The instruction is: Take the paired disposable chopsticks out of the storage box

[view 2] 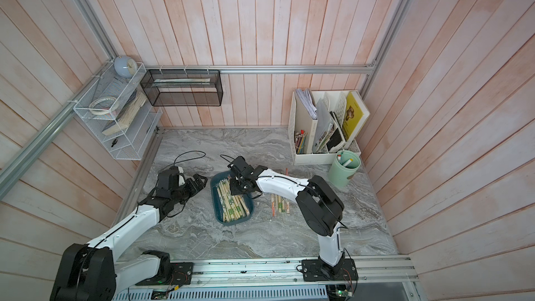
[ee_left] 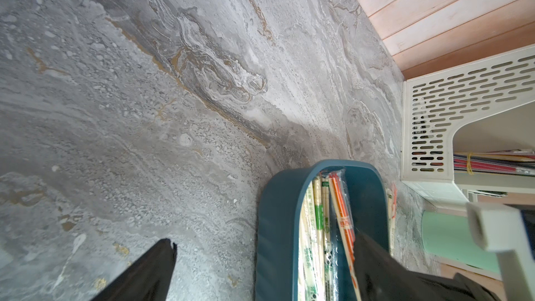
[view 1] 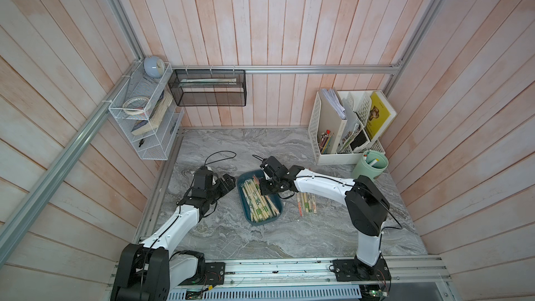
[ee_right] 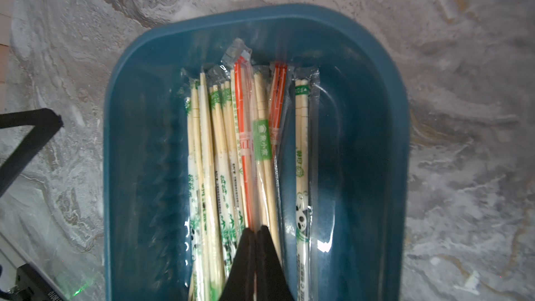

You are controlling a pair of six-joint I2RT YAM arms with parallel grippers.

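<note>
The blue storage box [ee_right: 393,150] holds several wrapped pairs of chopsticks [view 1: 257,203], lying lengthwise. In the right wrist view, my right gripper is inside the box outline, its fingers together over the orange-marked pair [ee_right: 240,100] and the green-banded pair [ee_right: 262,139]. It is shut, and whether a thin wrapper is pinched there cannot be made out. A separate panda-printed pair [ee_right: 301,189] lies to the right of the fingers. My left gripper is open beside the box's left side, nothing between its fingers. Several pairs [view 1: 306,203] lie on the table under the right arm.
A white file holder [view 1: 340,157] and a green cup [view 1: 370,165] stand at the back right. A black wire basket [view 1: 207,88] hangs on the back wall, left of centre. The front table surface [view 1: 317,239] is clear.
</note>
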